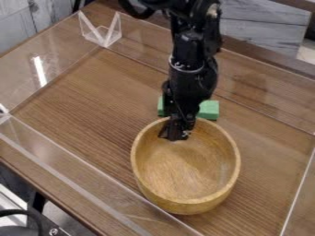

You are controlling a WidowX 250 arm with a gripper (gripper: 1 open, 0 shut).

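The black arm hangs from the top centre, and its gripper [179, 127] is low at the back rim of a yellow-tan oval bowl [185, 176]. Its dark fingers overlap the rim; whether they touch it or hold anything is not clear. A green block [205, 110] lies just behind the bowl, partly hidden by the gripper.
A clear plastic piece [101, 28] stands at the upper left. The wooden table [74, 111] is mostly free to the left and right. A grey board [264, 28] lies along the back right.
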